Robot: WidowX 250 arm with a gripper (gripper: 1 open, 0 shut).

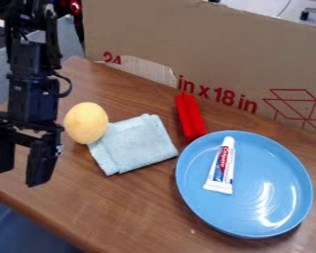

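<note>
My gripper [21,158] hangs at the left over the table's edge, its two black fingers apart with nothing seen between them. Right of it sits a pale yellow round object [86,122]. Beside that lies a folded light blue cloth [133,146]. A red elongated object [192,117] lies behind the cloth's right side. On the right is a blue plate [260,208] with a white Colgate toothpaste tube [221,165] on it.
A large cardboard box [200,49] stands along the back of the wooden table [134,208]. The front middle of the table is clear.
</note>
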